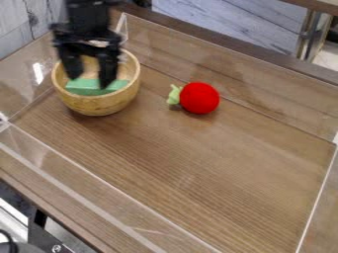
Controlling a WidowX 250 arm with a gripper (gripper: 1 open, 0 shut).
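My gripper (93, 61), dark and blurred, is over the wooden bowl (95, 101) at the upper left; it appears open, though its fingertips are hard to make out. A green block (93, 86) lies in the bowl beneath it. A red round object (200, 98) with a green top rests on the table to the right of the bowl.
The wooden table (224, 188) is clear across the front and right. A pale ledge (297, 8) runs along the top right edge.
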